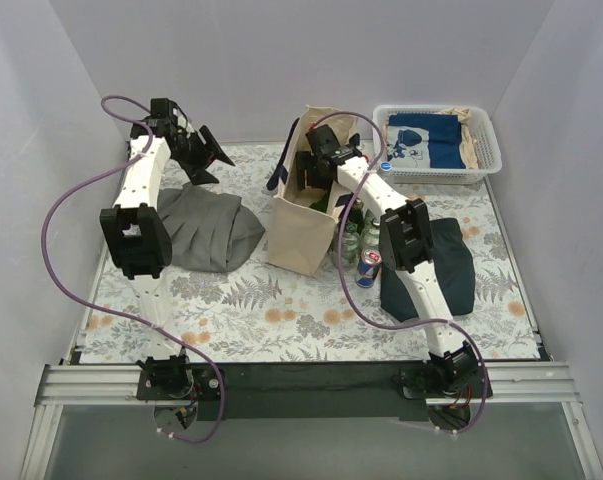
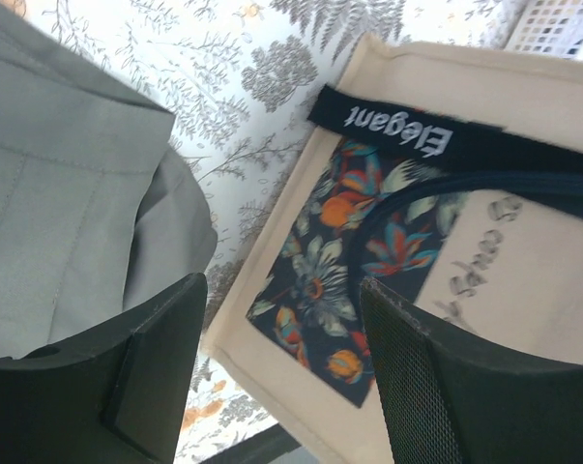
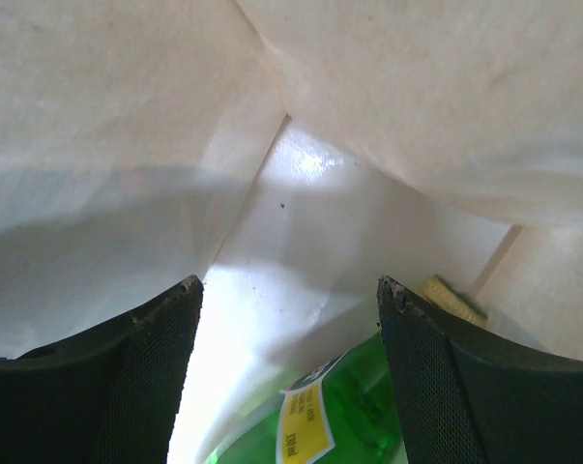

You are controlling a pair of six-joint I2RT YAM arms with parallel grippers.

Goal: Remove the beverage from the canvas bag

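The beige canvas bag (image 1: pixel 297 236) stands near the table's middle, its mouth facing up. A green bottle (image 3: pixel 354 411) with a yellow label lies inside it, and only a small part of the green bottle (image 1: pixel 322 202) shows in the top view. My right gripper (image 1: pixel 312 171) reaches into the bag. In the right wrist view its fingers (image 3: pixel 436 358) are wide apart, with the bottle partly behind one of them; neither grips it. To the bag's left, my left gripper (image 1: pixel 215 166) is open and empty. The bag's printed side (image 2: pixel 310 280) fills much of the left wrist view.
Glass jars (image 1: pixel 347 243) and a blue can (image 1: pixel 368 267) crowd the bag's right side. A grey cloth bag (image 1: pixel 206 228) lies at left, a black one (image 1: pixel 431 270) at right. The white basket (image 1: pixel 486 150) is at back right. The front table is clear.
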